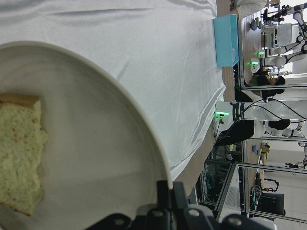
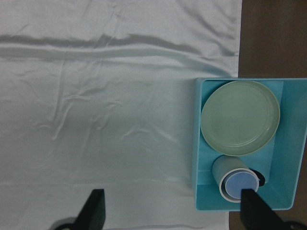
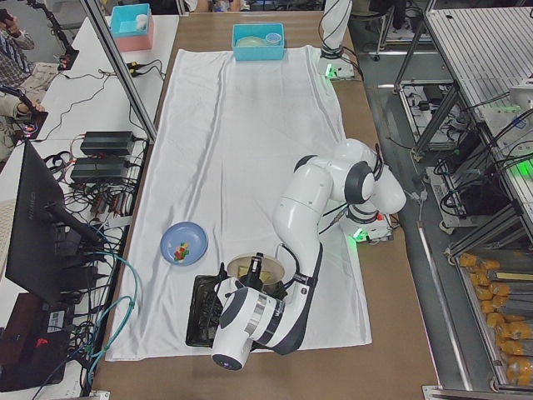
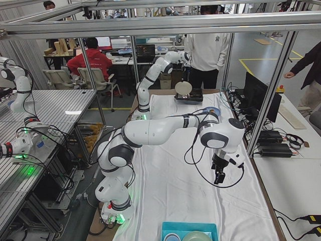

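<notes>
My left gripper is shut on the rim of a cream plate [image 1: 100, 134]; a slice of bread or sponge cake [image 1: 17, 153] lies on it. In the camera left view this arm bends over a black tray [image 3: 200, 317] at the near end. My right gripper stands open over the white cloth, beside a turquoise bin [image 2: 201, 143] holding a green plate [image 2: 240, 117] and a white cup [image 2: 223, 167] with a blue inner piece.
A blue plate [image 3: 175, 237] with small coloured pieces lies left of the black tray. The middle of the cloth [image 3: 241, 133] is clear. A metal frame and a monitor [image 3: 42, 242] stand along the sides.
</notes>
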